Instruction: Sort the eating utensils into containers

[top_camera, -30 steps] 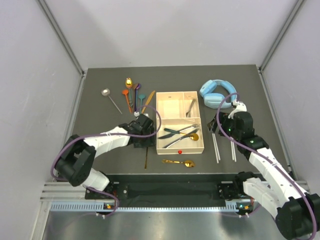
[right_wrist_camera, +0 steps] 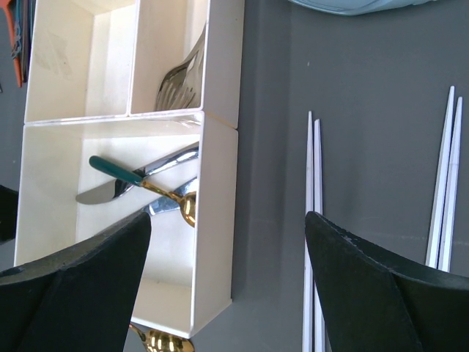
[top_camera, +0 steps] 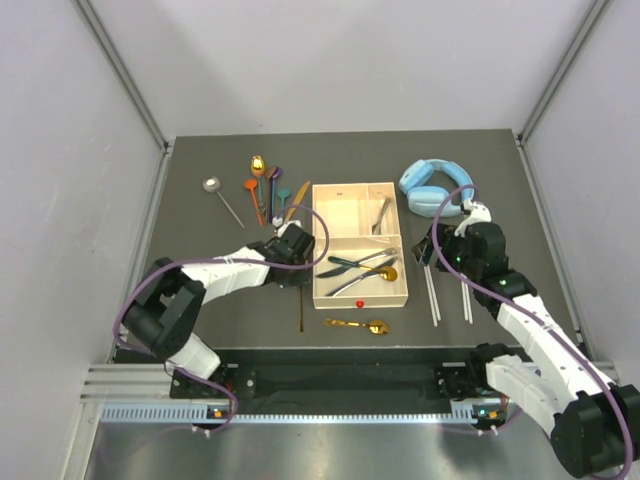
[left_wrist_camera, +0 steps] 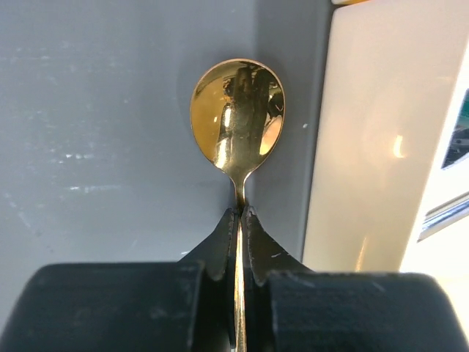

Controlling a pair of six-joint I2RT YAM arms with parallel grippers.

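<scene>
My left gripper is shut on the neck of a gold spoon (left_wrist_camera: pixel 238 121), its bowl pointing away from me, close beside the organizer's white wall (left_wrist_camera: pixel 381 139). From above, only that spoon's thin handle (top_camera: pixel 301 312) shows below the gripper. The cream organizer (top_camera: pixel 318 218) holds forks (right_wrist_camera: pixel 179 84) in its narrow upper compartment. Knives (right_wrist_camera: pixel 99 193) and a green-handled gold spoon (right_wrist_camera: pixel 117 171) lie in its large lower one. Open and empty, my right gripper hangs above the table right of the organizer, near white chopsticks (right_wrist_camera: pixel 318 172).
Below the organizer lies another gold utensil (top_camera: pixel 376 327). Several colored utensils (top_camera: pixel 258 165) and a ladle (top_camera: pixel 211 185) lie at the back left. Blue headphones (top_camera: pixel 424 201) rest at the back right. Another chopstick pair (right_wrist_camera: pixel 445 183) lies farther right.
My left gripper has shifted slightly right toward the organizer with the spoon.
</scene>
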